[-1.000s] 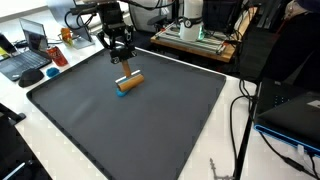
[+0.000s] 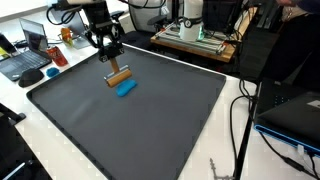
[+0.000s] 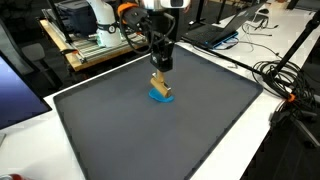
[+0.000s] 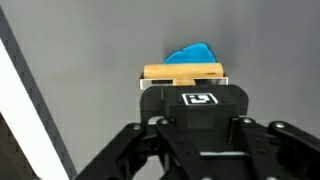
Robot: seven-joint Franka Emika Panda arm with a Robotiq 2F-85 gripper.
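Observation:
A light-brown wooden piece [image 2: 118, 77] hangs below my gripper [image 2: 113, 63], which is shut on its upright part. Its lower part is a bar, tilted in both exterior views. Beside and below that bar, a bright blue piece [image 2: 126, 88] lies on the dark grey board. From the other side, the wooden piece [image 3: 160, 84] appears just above the blue piece [image 3: 161, 97] and overlaps it. Looking down, the wooden bar [image 4: 183, 71] covers part of the blue piece [image 4: 192, 53]; the gripper's body hides the grip itself. Whether wood and blue piece touch, I cannot tell.
The rest of the dark board [image 2: 150, 115] is clear. Beyond its far-left edge stand a laptop [image 2: 37, 42] and a red cup [image 2: 57, 56]. Cables [image 2: 240, 100] lie along the white table on the right.
In exterior view 1, my gripper and the wooden piece have moved leftward, passing over the blue piece. More of the blue piece shows than one second ago.

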